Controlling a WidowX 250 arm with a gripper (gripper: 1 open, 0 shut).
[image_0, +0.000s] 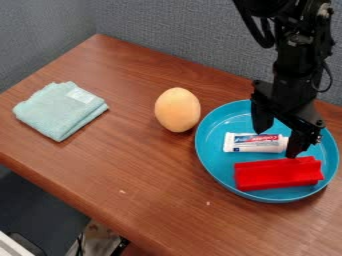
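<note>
My black gripper (281, 132) reaches down from the top right over a blue plate (217, 175), its fingers open around the right part of a white toothpaste tube (251, 142). A red block (278, 174) lies on the plate just below the tube. The fingers stand apart.
An orange egg-shaped object (178, 109) stands left of the plate. A folded pale cloth (60, 108) lies near the table's left edge. The front middle of the wooden table (120, 170) is clear.
</note>
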